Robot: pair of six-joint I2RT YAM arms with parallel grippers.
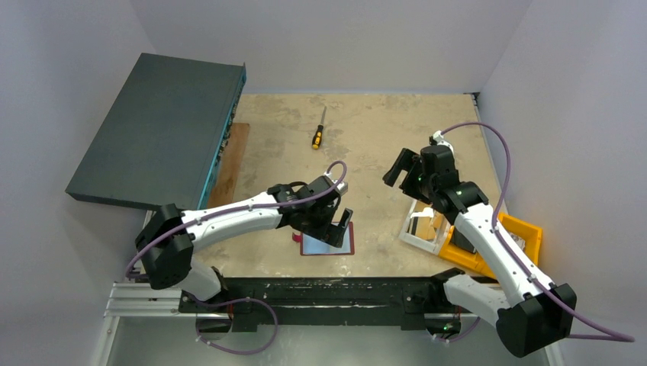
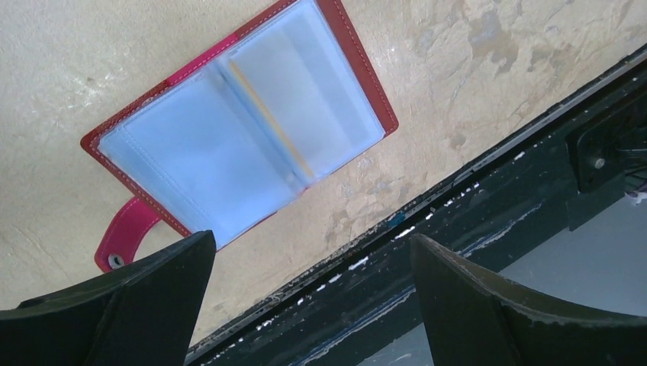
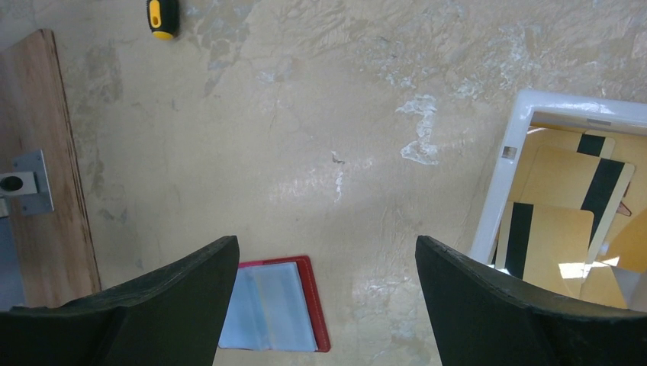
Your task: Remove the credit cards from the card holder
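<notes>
The card holder (image 2: 187, 145) lies spread flat on the table, a dark red cover with clear bluish sleeves inside and a pink snap strap (image 2: 126, 235) at one end. Along its fold a pale yellowish strip shows. No card can be clearly made out in the sleeves. My left gripper (image 1: 336, 226) is above the holder, open and empty, its fingers hiding part of it in the top view. Up and to the right of the holder, my right gripper (image 1: 391, 181) hangs open with nothing between its fingers. Several tan cards with black stripes (image 3: 561, 179) lie in a white-rimmed tray (image 3: 496, 194).
At the right edge stands a yellow bin (image 1: 526, 230) beside the tray. A yellow-black screwdriver (image 1: 317, 137) lies toward the back. On the left are a large dark panel (image 1: 156, 126) and a wooden board (image 1: 230, 164). Mid-table is bare.
</notes>
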